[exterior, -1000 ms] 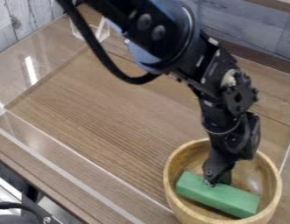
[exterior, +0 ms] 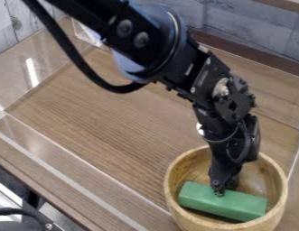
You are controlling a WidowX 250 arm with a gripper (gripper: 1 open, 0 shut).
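Note:
A wooden bowl (exterior: 180,168) sits at the lower right of the camera view, with a green block (exterior: 223,203) lying inside it. My black gripper (exterior: 221,186) points down into the bowl, its tips at the upper side of the green block. Whether the fingers are closed on the block is hidden by the gripper's body and too dark to tell.
The wooden tabletop (exterior: 91,117) is clear to the left and behind. A wall (exterior: 272,27) runs along the back, and the table's edge is at the lower left.
The gripper has shifted slightly within the bowl and its wrist has turned a little. The green block has moved slightly.

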